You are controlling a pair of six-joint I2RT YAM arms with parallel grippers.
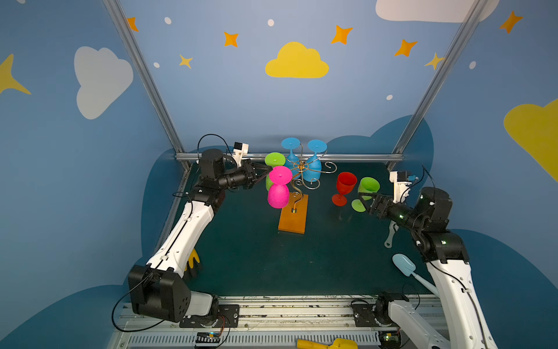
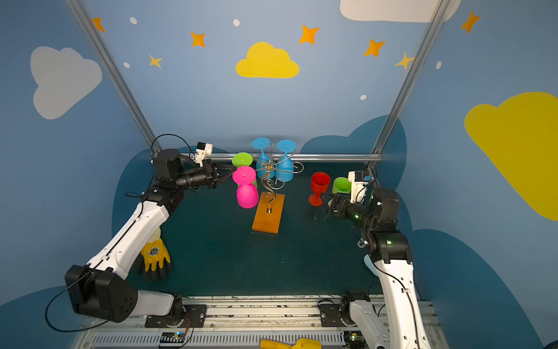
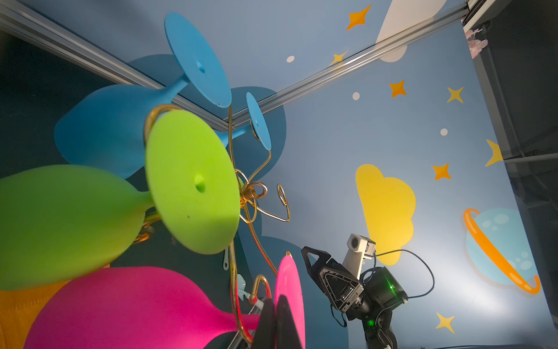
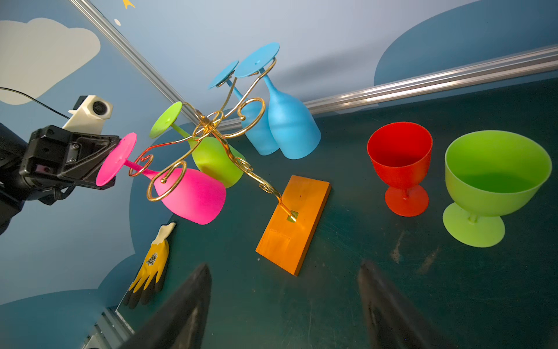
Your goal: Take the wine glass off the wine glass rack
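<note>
A gold wine glass rack point(image 4: 207, 126) on a wooden base point(image 4: 290, 232) holds upside-down glasses: pink point(image 1: 278, 195), green point(image 3: 69, 221) and two blue point(image 4: 293, 125). My left gripper is at the pink glass, its shut tips against the foot and stem area; I cannot tell from the views whether the stem is between the fingers. My right gripper stands open and empty to the right of the rack, over the table.
A red goblet point(image 4: 400, 152) and a green goblet point(image 4: 488, 186) stand right of the rack. Yellow-black gloves point(image 2: 155, 256) lie at the left, a pale blue spatula point(image 1: 405, 264) at the right. The front middle of the table is clear.
</note>
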